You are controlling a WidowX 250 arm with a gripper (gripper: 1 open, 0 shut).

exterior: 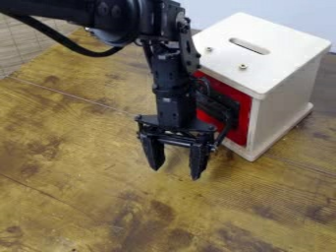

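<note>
My black gripper (176,160) hangs low over the wooden floor in the middle of the view, fingers pointing down and spread apart, with nothing visible between them. Just behind it and to the right stands a white box (274,119) with a slot and two knobs on its top. Its red front (241,139) is partly hidden by the arm.
The wooden surface (92,187) is clear to the left and in front of the gripper. A woven mat or panel (27,49) lies at the back left, and a pale wall (302,15) is behind the box.
</note>
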